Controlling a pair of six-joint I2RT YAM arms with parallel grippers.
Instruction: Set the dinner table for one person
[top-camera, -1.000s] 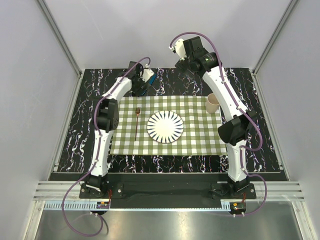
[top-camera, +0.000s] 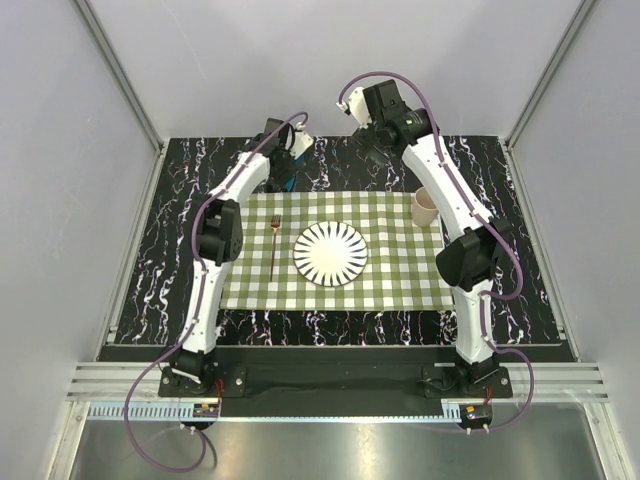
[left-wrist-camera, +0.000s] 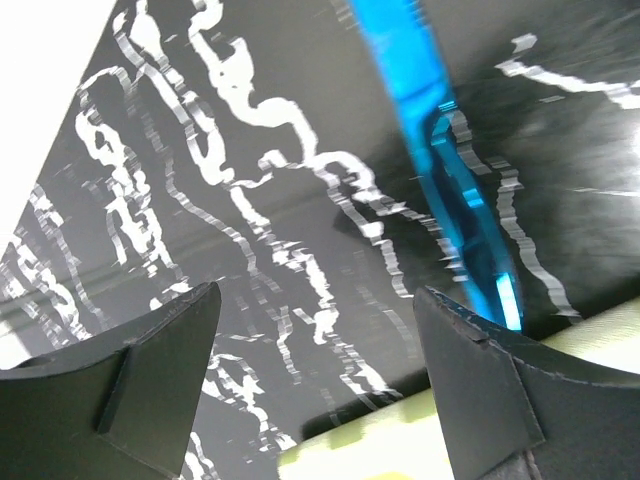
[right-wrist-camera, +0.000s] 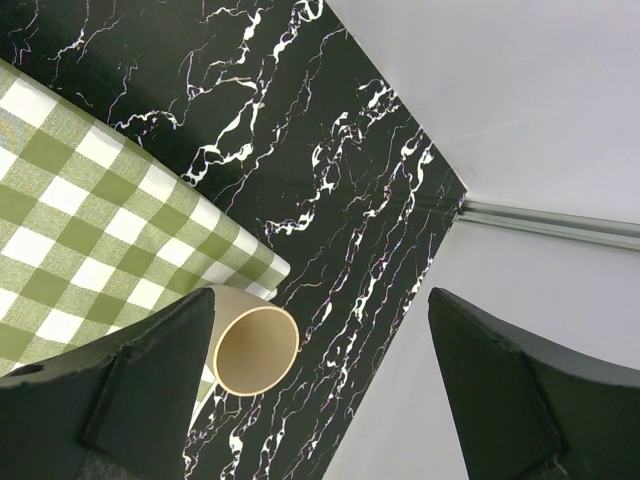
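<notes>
A narrow blue utensil (left-wrist-camera: 430, 140) lies on the dark table beyond the placemat's upper left edge. My left gripper is low over the table beside it, open, with nothing between its fingers; from above, the arm partly hides the utensil (top-camera: 290, 185). On the green checkered placemat (top-camera: 395, 280) are the white plate (top-camera: 331, 253) with dark rim marks, in the middle, and a fork (top-camera: 275, 240) left of it. A beige cup (top-camera: 424, 207) stands at the mat's upper right. Above and near that cup (right-wrist-camera: 255, 345), my right gripper is open and empty.
The right forearm (top-camera: 445, 190) reaches over the table beside the cup. Pale walls (top-camera: 70, 160) close in the table's sides and back. Bare dark tabletop (top-camera: 335, 165) lies between the two grippers at the back.
My left gripper has shifted slightly right, and the blue utensil shows at a steeper angle beside it than a second ago. The right arm has barely moved. Plate, fork and cup are unchanged.
</notes>
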